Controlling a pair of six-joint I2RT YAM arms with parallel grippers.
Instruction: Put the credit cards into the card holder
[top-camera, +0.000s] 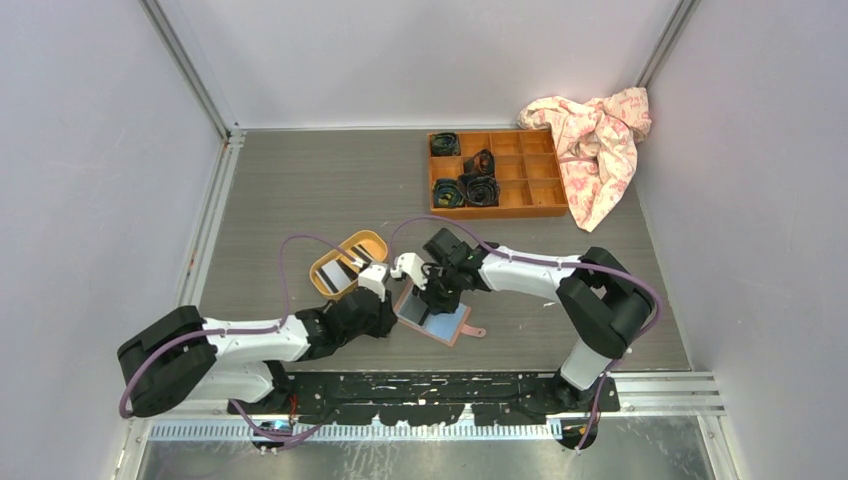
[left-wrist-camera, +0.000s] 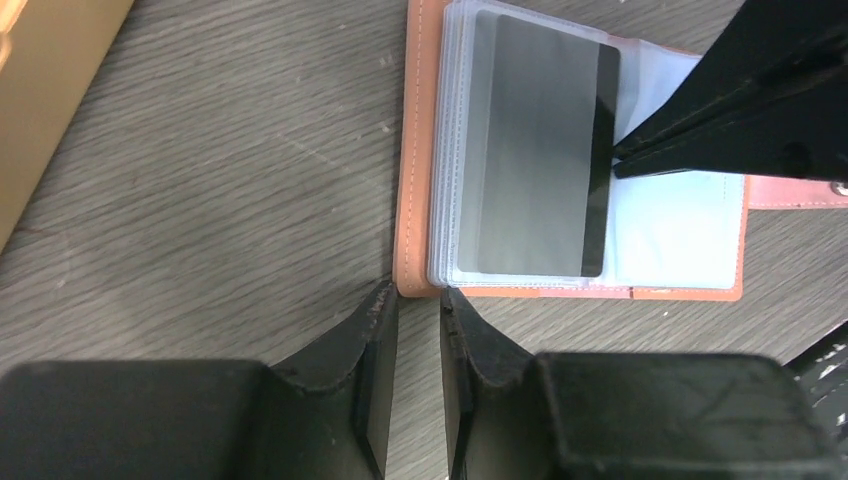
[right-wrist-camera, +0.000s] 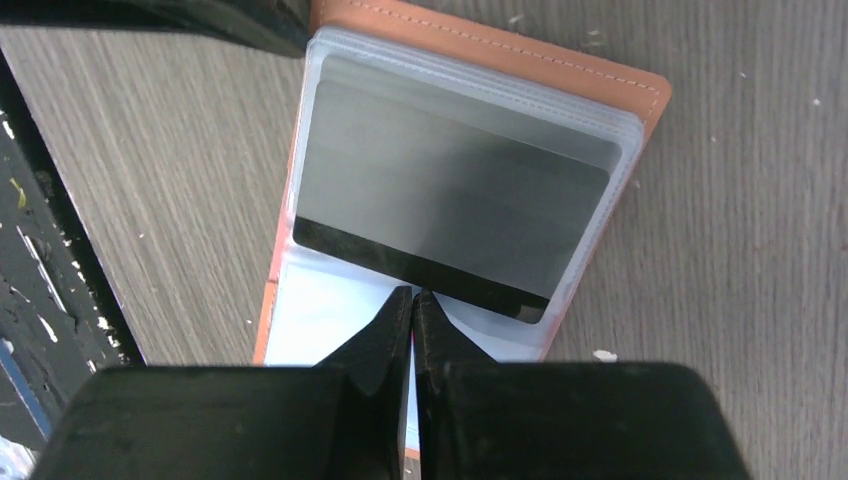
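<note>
The card holder (top-camera: 445, 325) lies open on the table, a grey card with a black stripe (left-wrist-camera: 535, 150) in its clear sleeve. In the left wrist view my left gripper is shut on the holder's near edge. My right gripper is shut over the pale sleeve area beside the card's stripe; what is between its fingertips is hidden. A yellow tray (top-camera: 319, 277) holding cards stands left of the holder.
An orange compartment box (top-camera: 525, 190) with dark coiled items stands at the back, beside a patterned cloth (top-camera: 590, 150). The table behind the tray is clear.
</note>
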